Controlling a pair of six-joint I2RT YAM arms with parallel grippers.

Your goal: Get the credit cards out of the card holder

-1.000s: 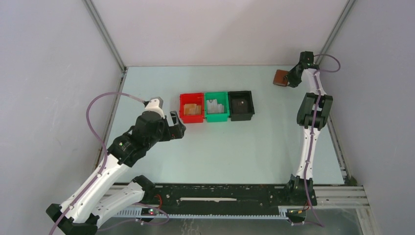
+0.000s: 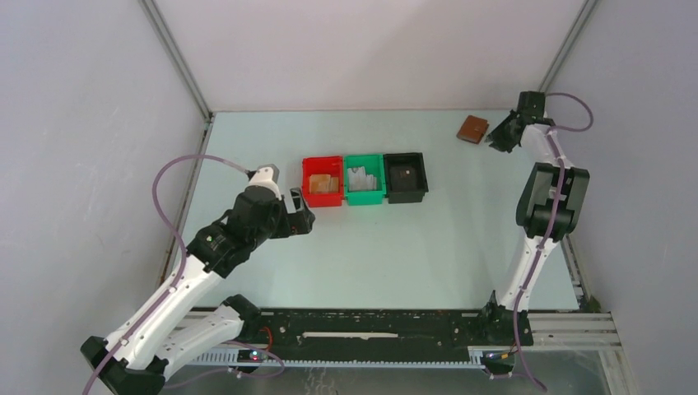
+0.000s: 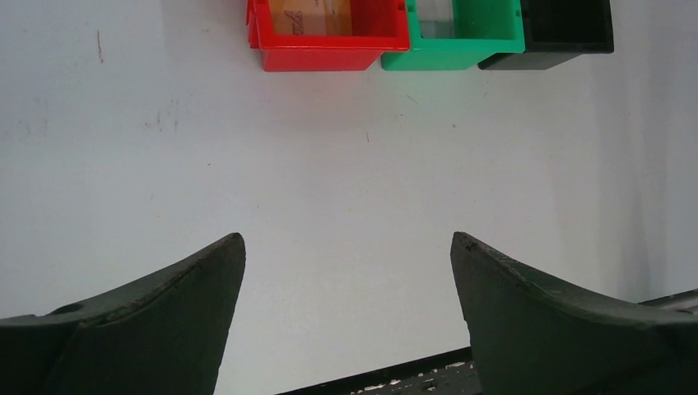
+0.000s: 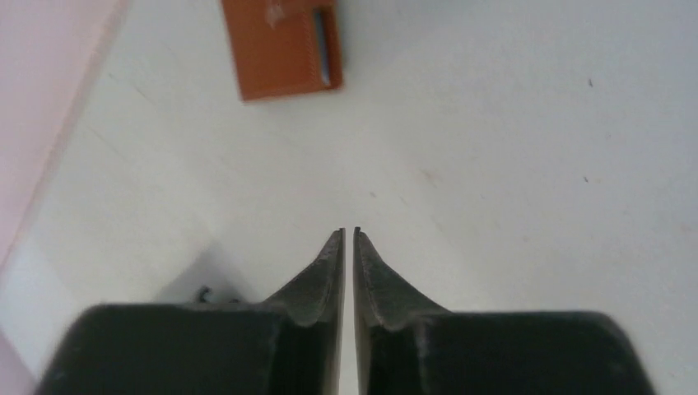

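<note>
At the far right of the table lies the brown card holder point(image 2: 472, 129). In the right wrist view, the card holder point(image 4: 280, 62) is partly cut off at the top, with a thin bluish strip point(image 4: 322, 48) along its right side. My right gripper point(image 2: 491, 142) stands just to the right of the holder, apart from it. A narrow, empty gap separates the right gripper's point(image 4: 349, 232) fingertips. Over the table's left part, my left gripper is wide open with bare table between its fingers.
Three bins stand side by side mid-table: a red bin point(image 2: 323, 202) with tan cards inside, a green bin point(image 2: 364, 198) with pale cards, and a black bin point(image 2: 406, 197) with something dark at its bottom. The table point(image 2: 370, 255) is clear in front of them.
The fingers of my right gripper closed at the right edge of the brown card holder but caught nothing. My right gripper has moved right, away from the card holder, which is now uncovered. The holder has turned slightly since about a second ago. My left arm has shifted only a little.
</note>
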